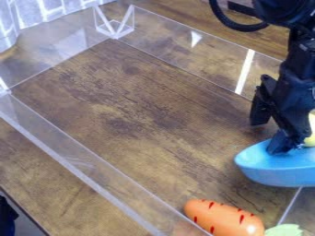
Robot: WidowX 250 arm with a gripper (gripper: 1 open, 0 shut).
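Observation:
My black gripper (274,124) is at the right side of the camera view, low over a light blue bowl (274,167), with its lower part at the bowl's upper rim. Its fingers look parted, and the far one reaches left above the rim. Whether it touches the bowl is unclear. A pale yellow object (309,137) shows partly behind the gripper at the right edge.
An orange toy carrot (226,218) with a pale green top lies at the bottom right. Clear acrylic walls (87,171) bound the wooden surface (135,111), whose middle and left are clear. A white curtain stands at the top left.

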